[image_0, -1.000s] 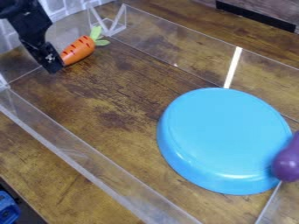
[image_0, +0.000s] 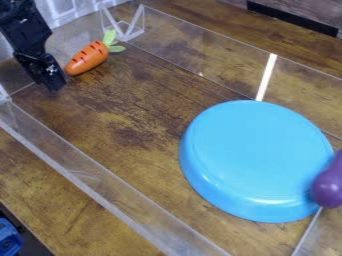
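Note:
An orange toy carrot (image_0: 87, 58) with green leaves lies in the upper left of the camera view, on the wooden floor inside a clear-walled tray. My dark gripper (image_0: 38, 62) is at the left edge, low and just left of the carrot, partly cut off by the frame. Whether its fingers are open or shut is unclear.
A large blue plate (image_0: 254, 158) fills the right middle. A purple object (image_0: 327, 182) sits at its right edge, partly out of view. The middle floor (image_0: 134, 120) is bare. A blue item (image_0: 8, 240) shows at the bottom left.
My gripper has moved left, away from the carrot toward the frame's edge. The carrot, plate and purple object look unmoved.

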